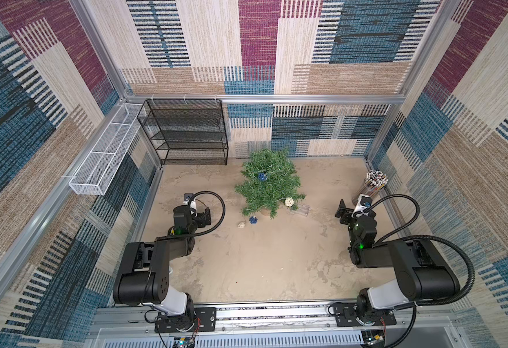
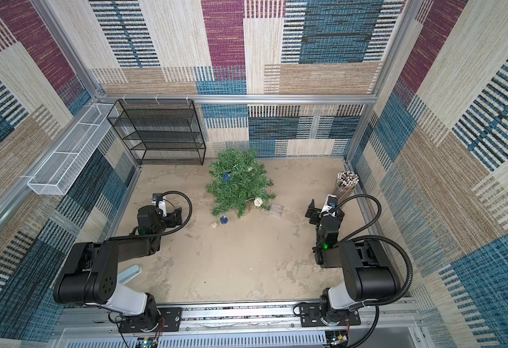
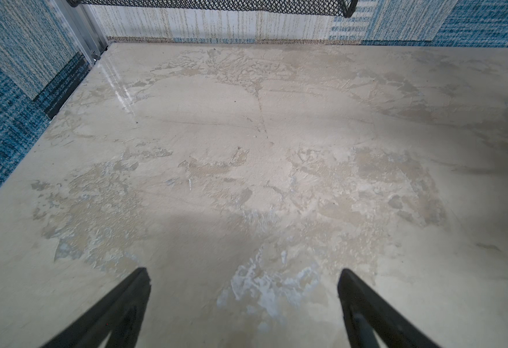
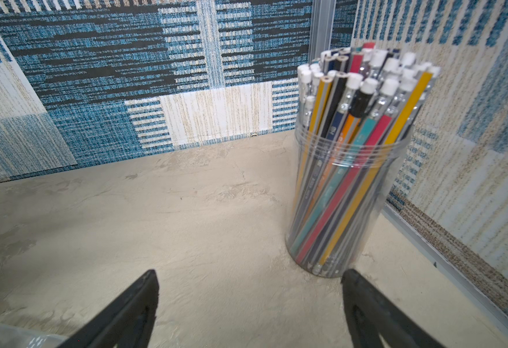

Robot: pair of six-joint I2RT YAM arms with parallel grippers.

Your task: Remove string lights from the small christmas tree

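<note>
A small green christmas tree [image 1: 268,179] stands in the middle of the table, with blue and cream decorations among its branches. A blue decoration [image 1: 253,219] and a pale one [image 1: 241,224] lie on the table at its front left. Any light wire is too fine to follow. My left gripper is left of the tree, open over bare table with nothing between its fingers. My right gripper is right of the tree, open and empty, in front of the pencil cup.
A clear cup of pencils [image 4: 340,197] stands at the right edge. A clear object [image 1: 300,210] lies beside the tree. A black wire rack [image 1: 183,159] is at the back left, a white basket [image 1: 88,185] on the left rail. The front middle is mostly clear.
</note>
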